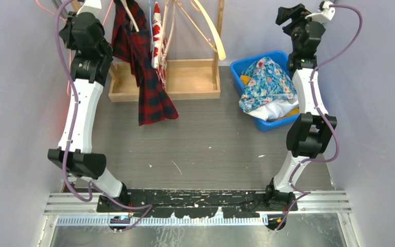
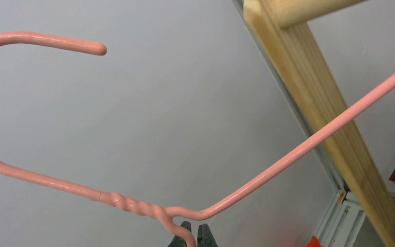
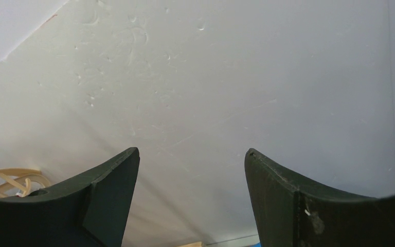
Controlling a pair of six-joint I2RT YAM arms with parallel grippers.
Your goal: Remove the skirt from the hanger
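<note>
At the upper left of the top view, my left gripper (image 1: 82, 25) is at the pink hanger (image 2: 308, 144). The left wrist view shows its small fingertips at the bottom, shut, behind the twisted hanger neck; whether the wire is held is unclear. A red-and-black plaid garment (image 1: 154, 103) hangs from the rack, beside a red-and-white patterned one (image 1: 159, 36). My right gripper stands open and empty before the back wall at the upper right.
The wooden rack (image 1: 195, 95) carries several bare hangers. A blue bin (image 1: 265, 126) of clothes, floral fabric on top, sits below the right arm. The floor (image 1: 211, 144) in front is clear.
</note>
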